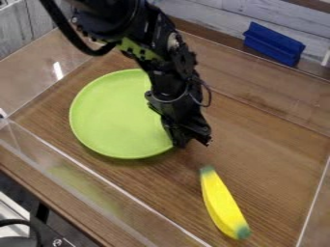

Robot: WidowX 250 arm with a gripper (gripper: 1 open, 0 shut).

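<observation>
My black gripper [183, 130] is low at the right edge of a green plate [116, 116], its arm coming down from the top left and covering part of the plate's rim. Whether its fingers are open or shut, or hold the rim, is hidden. A yellow toy banana [223, 203] with green ends lies on the wooden table at the lower right, apart from plate and gripper.
A blue block-like object [273, 43] stands at the back right by the white wooden wall. Clear strips or edges run along the table's left and front. The table's middle right [271, 125] is bare.
</observation>
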